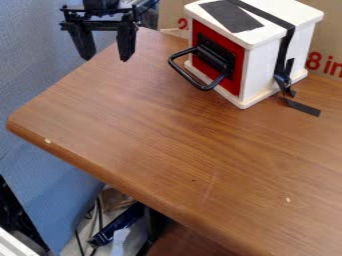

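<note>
My black gripper [106, 42] hangs open over the back left corner of the wooden table [160, 150], its two fingers pointing down with nothing between them. To its right stands a white box [267, 70] with a red front panel [207, 45] and a black bar handle [194, 75] sticking out from it. Black straps run over the top and down the right side of the box, ending on the table.
A cardboard box [323, 60] stands behind the white box. A blue padded wall [34, 90] lines the left side. The front and middle of the table are clear. Bags and cables lie below the table edge.
</note>
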